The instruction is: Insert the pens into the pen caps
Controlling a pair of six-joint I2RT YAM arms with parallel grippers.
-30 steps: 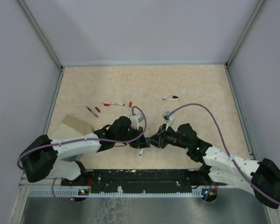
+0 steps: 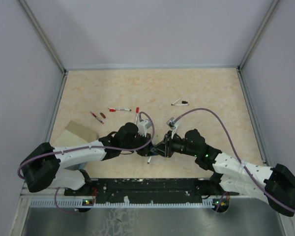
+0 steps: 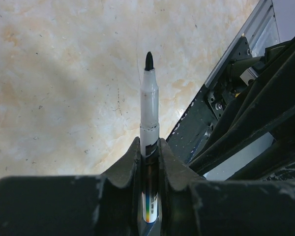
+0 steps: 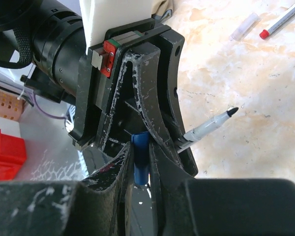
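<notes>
A white marker [image 3: 149, 103] with a bare black tip is clamped by my left gripper, its tip extending past the fingers. In the top view, my left gripper [image 2: 151, 148] and right gripper [image 2: 160, 149] meet close together at the front middle of the table. My right gripper is shut on a small blue piece that looks like a pen cap [image 4: 141, 157]. The cap is right up against the left fingers [image 4: 152, 93]; whether they touch cannot be told. Beyond those fingers, the held marker [image 4: 211, 125] sticks out sideways, tip toward the far side.
Red-ended markers [image 2: 119, 109] and small caps [image 2: 103, 116] lie at left. White markers and a black cap [image 2: 185, 103] lie at back right. A clear cap [image 4: 245, 26] rests near a red-tipped marker [image 4: 284, 20]. The table's right edge is clear.
My right gripper has shifted slightly left, closer to the left gripper. The left arm and the loose pens have stayed where they were.
</notes>
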